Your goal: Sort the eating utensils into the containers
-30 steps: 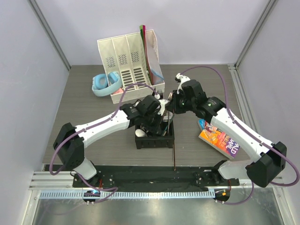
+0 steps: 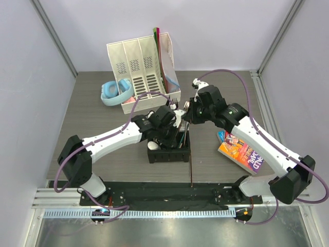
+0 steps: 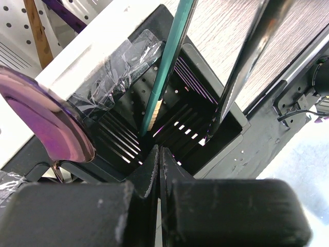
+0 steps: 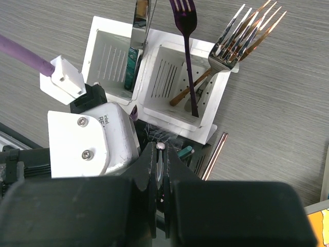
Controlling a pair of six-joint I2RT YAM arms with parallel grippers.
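A black slotted container [image 2: 168,156] stands in the middle of the table, under both arms. Over it, my left gripper is shut, with nothing showing between its fingers. My right gripper is shut on a slim silver utensil, whose silver end [image 4: 161,146] pokes out between the fingertips. A shiny silver utensil [image 3: 252,62] reaches down into the black container in the left wrist view; its upper end is out of frame. Teal sticks [image 3: 168,64] lean in that container. A purple spoon [image 3: 56,126] is at the left of that view.
Beyond lies a white divided container [image 4: 181,52] with a dark purple fork [image 4: 185,19] and several silver and copper forks [image 4: 224,57]. Copper sticks [image 4: 216,154] lie on the table at the black container's right side. Blue headphones [image 2: 114,91] and books [image 2: 240,152] lie at the sides.
Both arms hold nearly the same place. The black container's right edge sits very slightly further left.
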